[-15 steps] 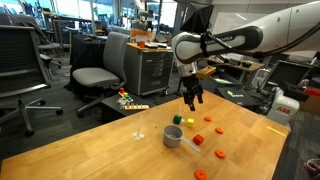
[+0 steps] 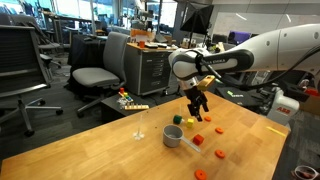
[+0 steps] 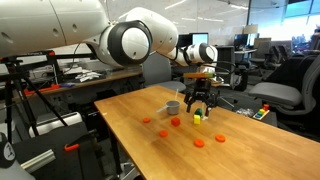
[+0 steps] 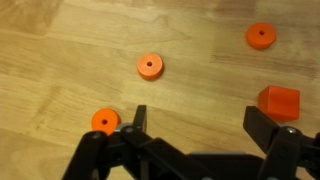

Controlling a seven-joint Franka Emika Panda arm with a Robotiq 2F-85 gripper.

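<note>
My gripper is open above the wooden table, with nothing between its fingers. In the wrist view, a red-orange cube [image 4: 279,103] lies by the right finger. Orange discs lie around it: one disc [image 4: 150,66] ahead of the left finger, another disc [image 4: 261,36] at the upper right and a third disc [image 4: 105,121] near the left finger. A grey metal mug [image 2: 173,135] stands in front of the gripper in exterior view 1. Close to it are a green block [image 2: 178,118], a yellow block [image 2: 191,122] and a red block [image 2: 198,140].
Several flat orange discs are scattered over the table [image 3: 250,150]. The table's left part in exterior view 1 is mostly bare. An office chair [image 2: 100,75] stands behind its far edge.
Over the last second the arm has shifted slightly right and down in exterior view 1. The mug and blocks have not visibly moved.
</note>
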